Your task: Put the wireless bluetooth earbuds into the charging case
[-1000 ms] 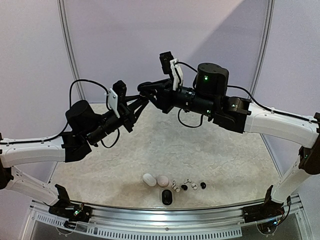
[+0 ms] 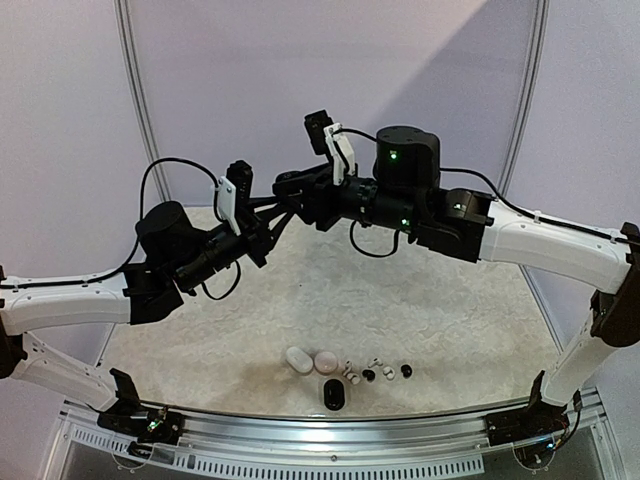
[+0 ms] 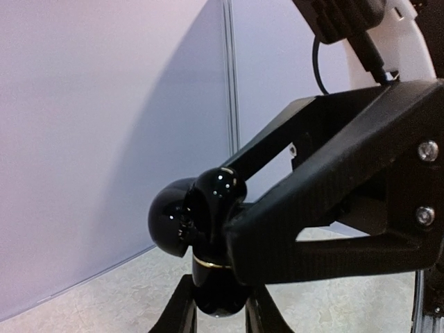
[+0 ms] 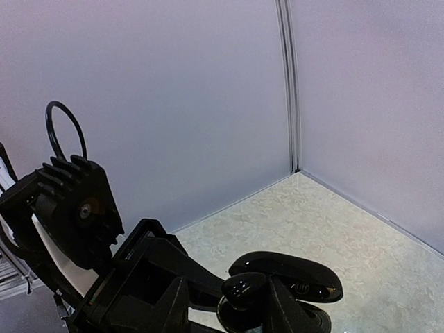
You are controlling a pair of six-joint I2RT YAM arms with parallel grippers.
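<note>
Both grippers meet in the air above the table. My left gripper (image 2: 275,210) is shut on a black charging case (image 3: 218,288), which has its lid (image 4: 284,270) raised. A glossy black earbud (image 4: 243,288) sits at the case's opening, between the fingers of my right gripper. Whether these fingers touch it is hard to tell. In the left wrist view the right gripper's fingers partly cover the case and bud.
Along the table's front lie a white case (image 2: 299,359), a pink round case (image 2: 326,364), a black case (image 2: 334,394) and several loose white and black earbuds (image 2: 406,371). The rest of the table (image 2: 220,350) is clear.
My right gripper and arm have moved slightly leftward toward the case in my left gripper. The left arm has barely moved.
</note>
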